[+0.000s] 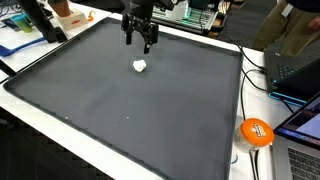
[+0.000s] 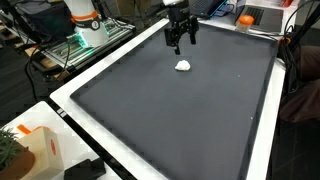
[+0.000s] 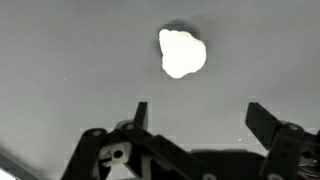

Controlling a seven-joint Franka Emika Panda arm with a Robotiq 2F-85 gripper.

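A small white lump [image 1: 139, 65] with an uneven outline lies by itself on the dark grey board; in the wrist view the white lump [image 3: 183, 53] is above centre. My gripper [image 1: 138, 46] hangs over the board on the arm's side of the lump, its two fingers spread wide with nothing between them. From the opposite side, exterior view 2 has the gripper [image 2: 184, 46] just behind the lump [image 2: 182, 66] and apart from it. The wrist view shows the dark fingertips [image 3: 142, 115] well clear of the lump.
Bare grey board [image 1: 150, 105] surrounds the lump, with a white table edge around it. An orange-topped object [image 1: 254, 133] stands off the board near a laptop [image 1: 302, 160]. In exterior view 2, a white and orange container [image 2: 42, 147] sits at the near left.
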